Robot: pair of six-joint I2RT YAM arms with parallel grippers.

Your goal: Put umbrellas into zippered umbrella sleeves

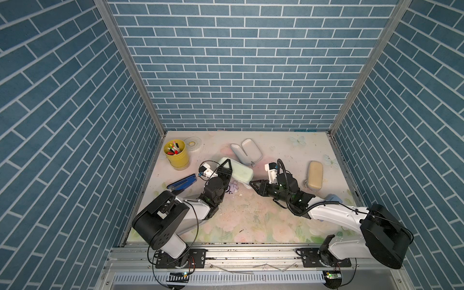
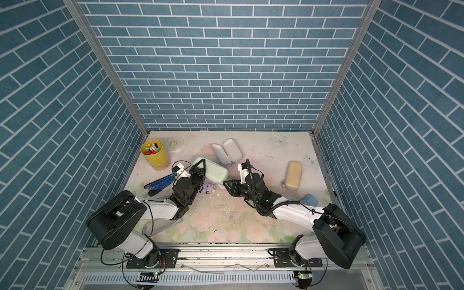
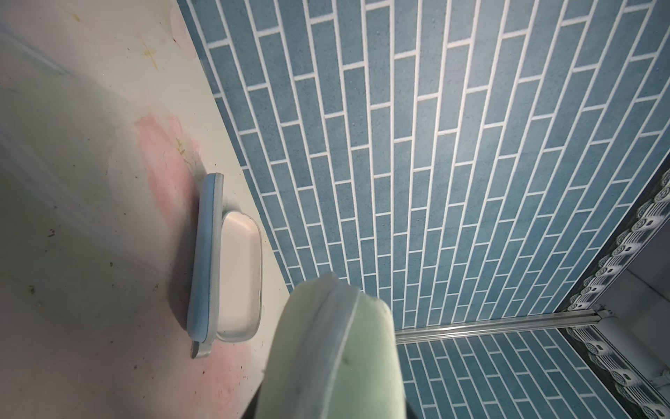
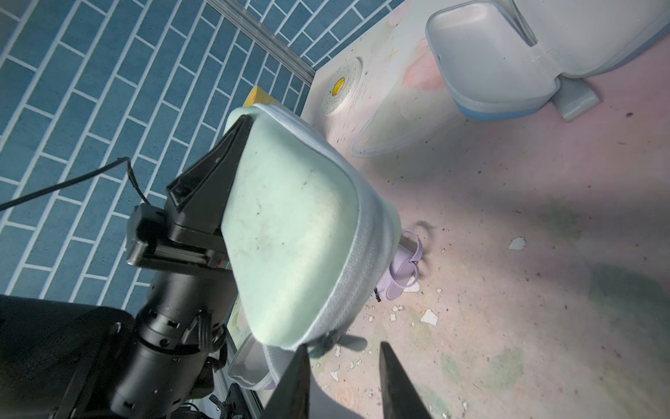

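Observation:
A pale green zippered case [image 1: 239, 173] hangs above the table with my left gripper [image 1: 226, 166] shut on it. In the left wrist view, the case [image 3: 331, 349] hides most of that gripper. My right gripper is part open at the case's near lower corner. A small grey tab [image 4: 347, 342], seemingly the zipper pull, lies at the gap between its fingertips; contact cannot be made out. An open pale case with a blue outside [image 3: 209, 258] lies empty behind. A small lilac object [image 4: 401, 269] lies on the table below the green case.
At the left are a yellow bucket of pens [image 1: 177, 157], a tape roll [image 1: 193, 143] and a blue tool-like item [image 1: 182, 182]. A beige case [image 1: 315, 175] and a blue item [image 1: 333, 198] lie right. The front middle is mostly clear.

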